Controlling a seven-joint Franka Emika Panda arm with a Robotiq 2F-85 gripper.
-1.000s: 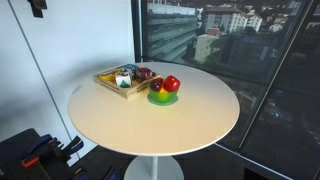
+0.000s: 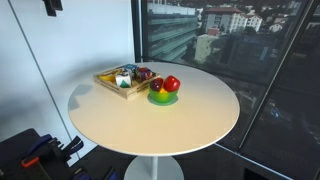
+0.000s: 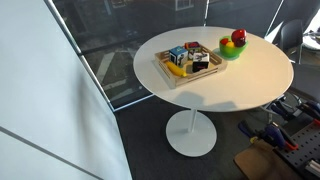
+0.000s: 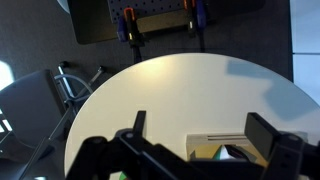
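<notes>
On the round white table stands a wooden tray holding a yellow banana, a blue box and a black-and-white block. Beside the tray is a green bowl with red and yellow fruit heaped in it; a red fruit sits on top. My gripper is open, its fingers far apart with nothing between them. In exterior view 1 only a dark tip of it shows at the upper left, well above the table. The tray is partly hidden behind the right finger in the wrist view.
Most of the tabletop around the tray and bowl is bare. A dark chair stands on the floor beside the table in the wrist view. Large windows and a white wall border the area.
In exterior view 1, the gripper tip at the upper left has shifted a little to the right. The tray, the bowl and their contents have stayed in place.
</notes>
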